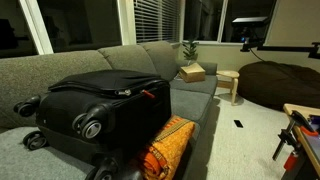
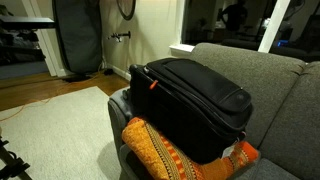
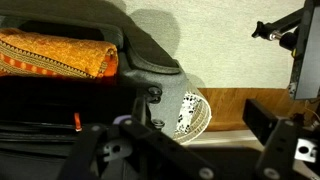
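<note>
My gripper stands open at the bottom of the wrist view, its two dark fingers wide apart and nothing held between them. A black suitcase (image 1: 120,110) lies on its side on the grey couch, wheels facing the left in exterior view 1; a small red tag (image 2: 153,85) shows on it. Partly under the suitcase is a folded orange patterned blanket (image 2: 160,150). From the wrist, the blanket (image 3: 55,55) appears at the upper left, beside the dark suitcase (image 3: 60,100). I cannot make out the gripper clearly in either exterior view.
The grey couch (image 1: 195,95) runs along the wall. At its far end sit a cardboard box (image 1: 192,73) and a small wooden stool (image 1: 228,80). A brown beanbag (image 1: 275,85) rests beyond. A table edge (image 1: 305,125) is at the right; light carpet (image 1: 235,150) lies between.
</note>
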